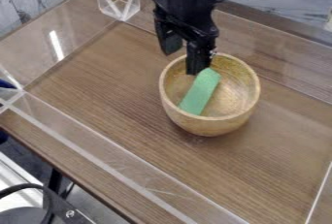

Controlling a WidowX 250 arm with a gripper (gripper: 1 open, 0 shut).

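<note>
A round tan bowl [236,97] sits on the wooden table, with a green oblong object [199,92] lying inside it. The black robot gripper [184,57] hangs over the back left of the bowl, open, above and behind the green object, with nothing seen held between its fingers.
A clear plastic piece [116,3] stands at the back left. The wooden table [84,102] is bare to the left and front of the bowl. A plank wall runs along the back, and a dark cable shows at the lower left corner.
</note>
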